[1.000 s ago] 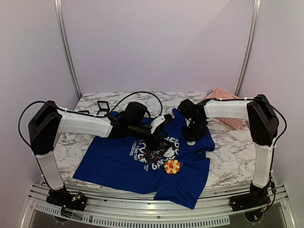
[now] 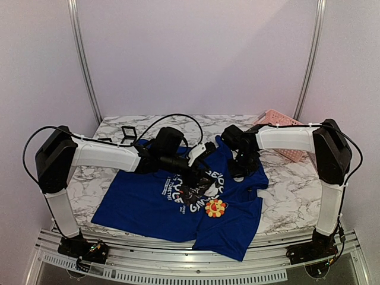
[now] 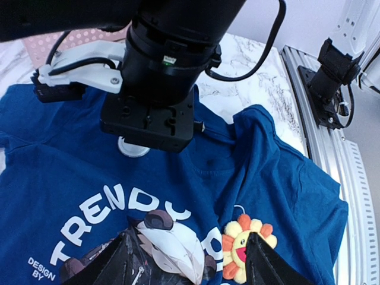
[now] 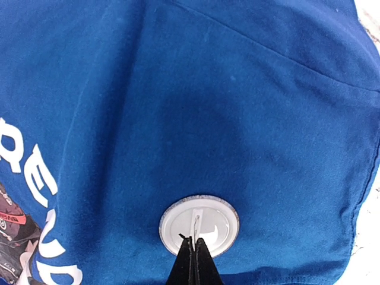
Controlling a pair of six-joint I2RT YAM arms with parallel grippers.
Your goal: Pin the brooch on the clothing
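A blue printed T-shirt (image 2: 130, 202) is spread on the marble table. A white round brooch (image 4: 217, 222) with a pin along it lies on the shirt; my right gripper is shut at the pin, its tips over the disc, with nothing clearly held. A flower badge (image 2: 215, 208), orange and yellow with a red face, lies on the shirt lower right of the print (image 3: 243, 243). My left gripper stands open above the print, nothing visible between its fingers.
A pink basket (image 2: 288, 119) sits at the back right, and small dark open boxes (image 2: 129, 132) at the back left. Bare table (image 2: 285, 208) shows at the right. The right arm fills the top of the left wrist view.
The right arm has shifted very slightly; otherwise nothing visibly differs in the top view.
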